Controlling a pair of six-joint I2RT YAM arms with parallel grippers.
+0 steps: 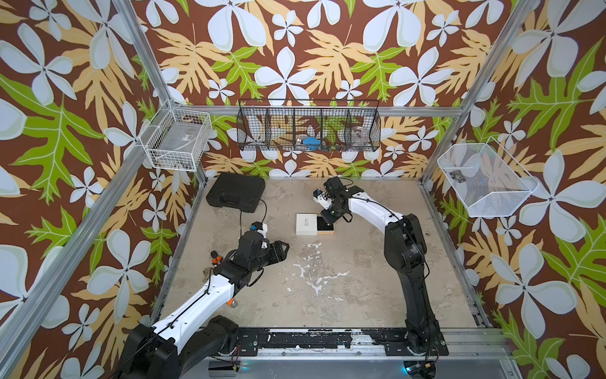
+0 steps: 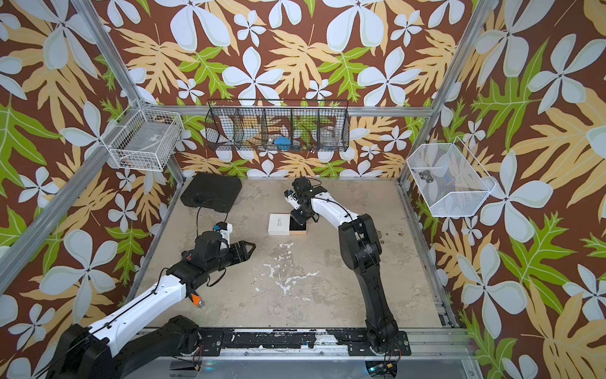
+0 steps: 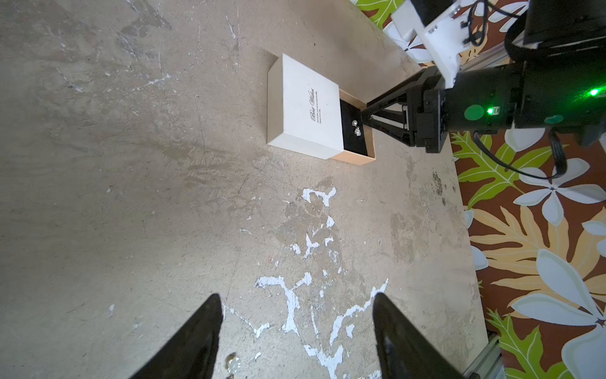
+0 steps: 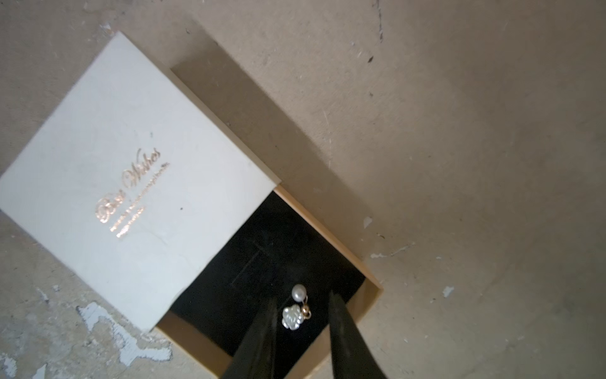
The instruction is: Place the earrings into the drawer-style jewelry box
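Observation:
The white jewelry box [image 4: 135,183] lies on the table with its drawer [image 4: 303,214] partly pulled out, showing a black lining. On that lining rests an earring [image 4: 292,317] with a round pearl and a shiny white piece; whether it is one or two cannot be told. My right gripper is open over the drawer, a finger on each side of the earring. My left gripper stands open in front of the box, left of centre. A small shiny item [image 3: 232,362], possibly another earring, lies on the table near its left finger.
A black case [image 1: 236,192] sits at the back left. Orange-and-black items [image 1: 216,258] lie beside the left arm. Wire baskets [image 1: 308,128] hang on the back wall, with others at the sides. The table right of the box is largely clear.

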